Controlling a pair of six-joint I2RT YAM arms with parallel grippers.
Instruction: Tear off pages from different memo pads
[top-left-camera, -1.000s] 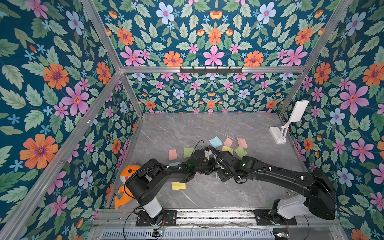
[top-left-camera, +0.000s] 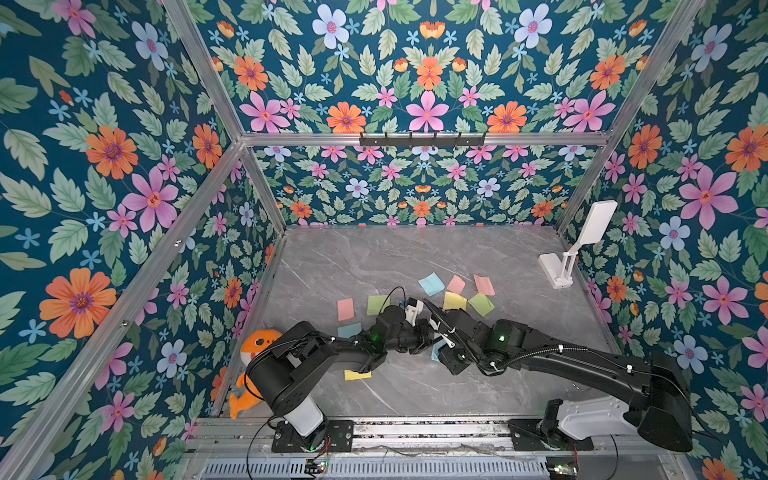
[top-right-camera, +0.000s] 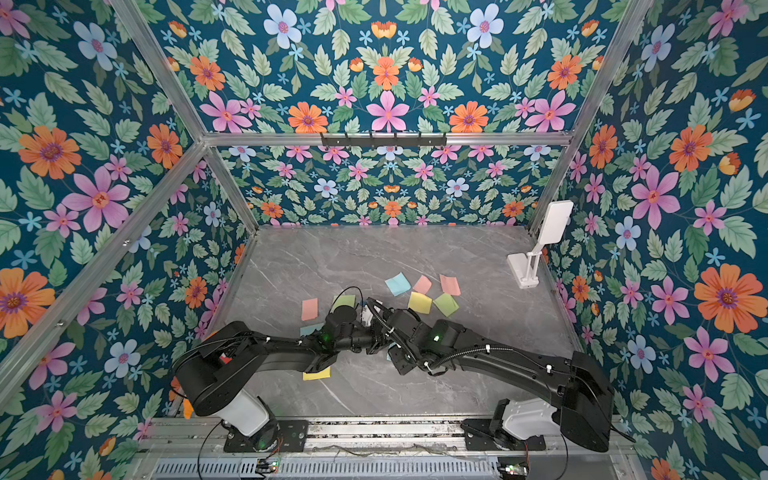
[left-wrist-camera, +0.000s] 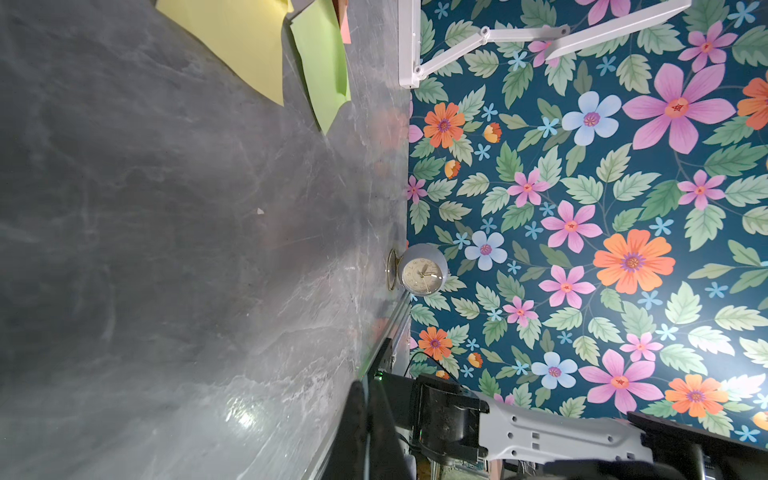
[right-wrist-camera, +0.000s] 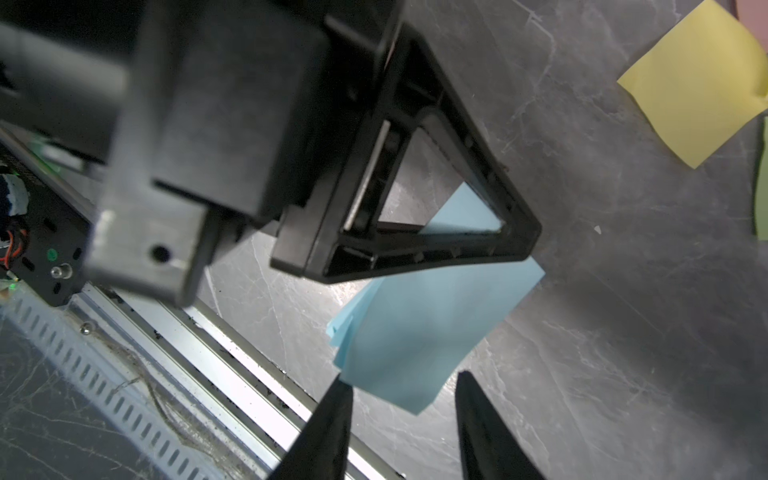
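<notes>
A light blue memo pad (right-wrist-camera: 440, 328) hangs above the table, several layers showing at its left edge. My left gripper is shut on it; in the left wrist view the pad appears only as a thin blue line between the black fingers. At the pad's lower corner, the right gripper stands open, a finger on either side and the corner between them. Pink (top-left-camera: 345, 309), green (top-left-camera: 377, 305), blue (top-left-camera: 349, 329) and yellow (top-left-camera: 357, 374) memo pieces lie on the left half of the table, the last two partly behind the left arm.
Right of centre lie loose-looking blue (top-left-camera: 432, 283), pink (top-left-camera: 483, 285), yellow (top-left-camera: 454, 301) and green (top-left-camera: 481, 304) sheets. An orange toy (top-left-camera: 260, 345) is at the left edge. A white lamp (top-left-camera: 557, 269) stands back right. The table's rear is otherwise clear.
The right arm has shifted slightly right and toward the front. More of the held blue pad shows between the arms. The left arm has moved slightly.
</notes>
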